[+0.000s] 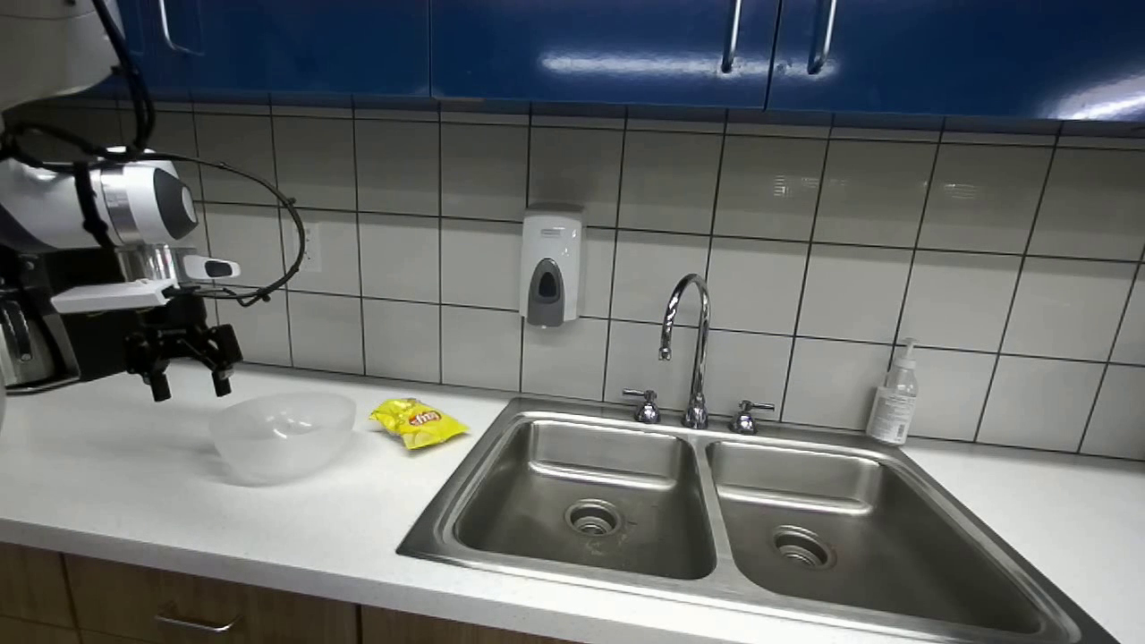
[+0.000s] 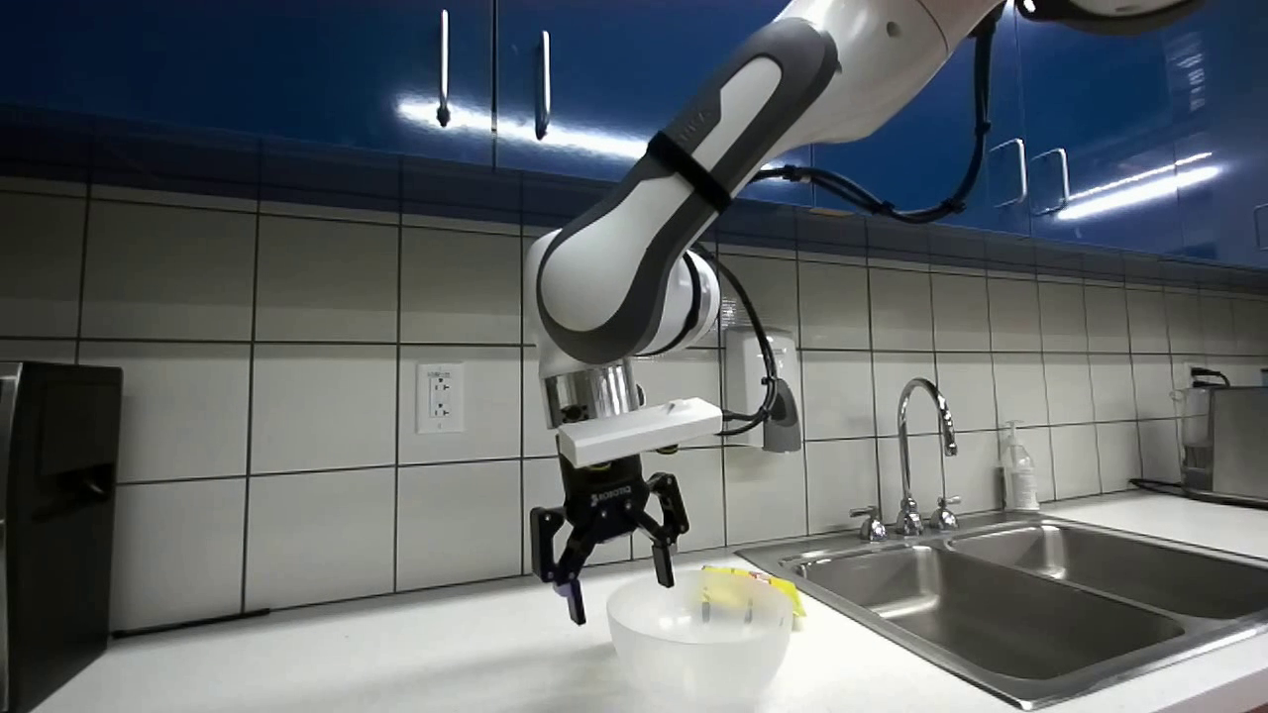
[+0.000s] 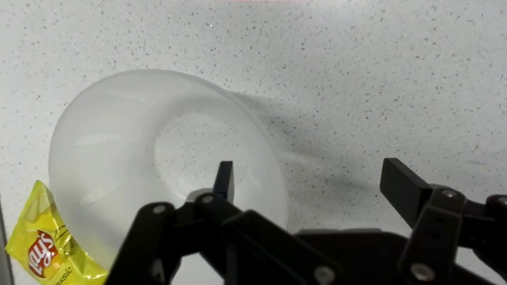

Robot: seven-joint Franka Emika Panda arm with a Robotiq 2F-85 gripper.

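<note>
A frosted, see-through bowl (image 1: pixel 284 436) stands upright on the white counter. Beside it, on the side toward the sink, lies a yellow Lay's chip bag (image 1: pixel 419 423); the bowl hides part of the bag (image 2: pixel 779 584) in the second exterior view. My gripper (image 1: pixel 191 388) is open above the counter at the bowl's other side, its fingers pointing down. From the wrist view, one finger of the gripper overlaps the bowl (image 3: pixel 119 156) and the other is over bare counter, with nothing between them. The bowl looks empty.
A double steel sink (image 1: pixel 708 515) with a tall faucet (image 1: pixel 699 354) lies to the right. A soap dispenser (image 1: pixel 552 266) hangs on the tiled wall, and a pump bottle (image 1: pixel 893 402) stands behind the sink. A coffee maker (image 1: pixel 32 333) sits at the far left.
</note>
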